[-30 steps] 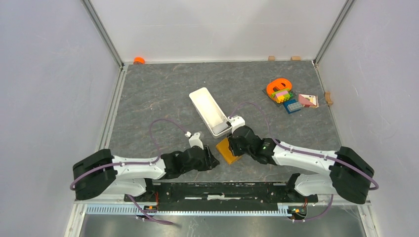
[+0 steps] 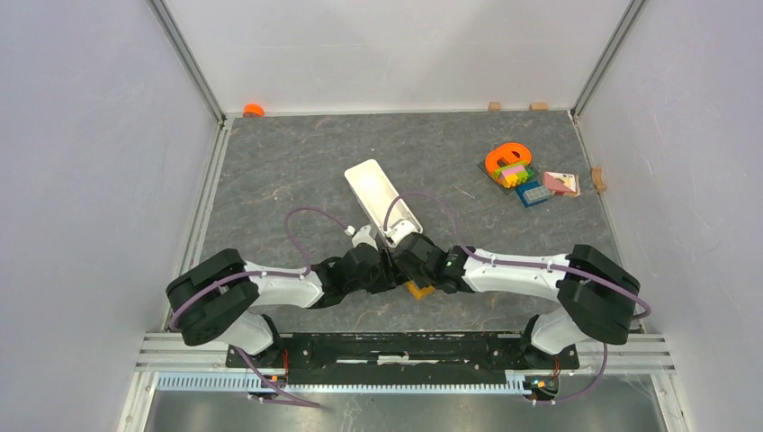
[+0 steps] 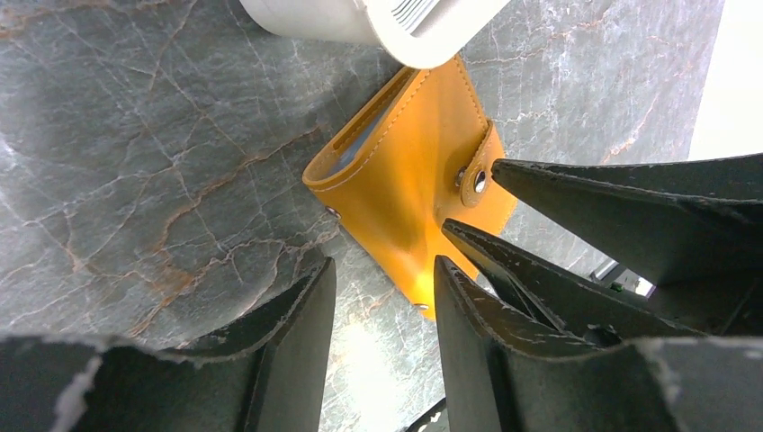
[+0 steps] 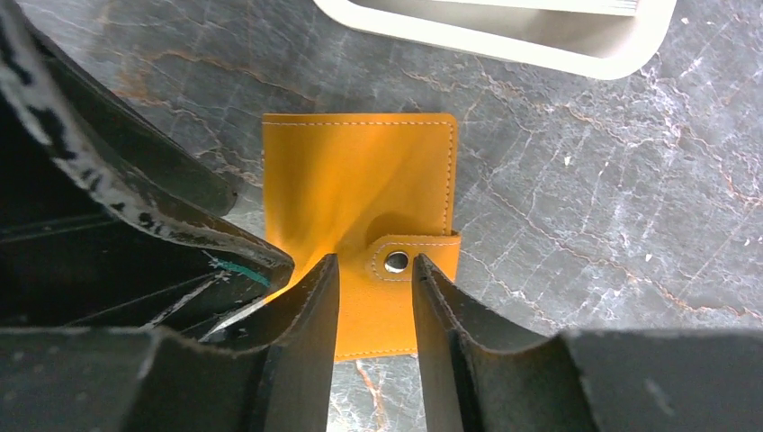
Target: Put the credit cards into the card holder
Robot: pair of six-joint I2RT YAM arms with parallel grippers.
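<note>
The orange card holder (image 4: 360, 189) lies on the grey marbled table with its snap strap (image 4: 418, 256) folded over one edge but not snapped shut. In the right wrist view my right gripper stands open above the strap, nothing held. My left gripper is also open and empty, near the holder's lower left side in the left wrist view. There the holder (image 3: 418, 171) bulges, with a gap along one edge. Pale card-like pieces lie inside the white tray (image 4: 504, 40), though only their edges show. In the top view the arms hide most of the holder (image 2: 420, 290).
The white tray (image 2: 371, 180) stands just beyond the holder. Toys, including an orange ring (image 2: 508, 155) and a blue block (image 2: 533, 193), sit at the back right. The two grippers are very close together. The table's left side is clear.
Both grippers have come closer together over the holder, the left moving right and the right moving left.
</note>
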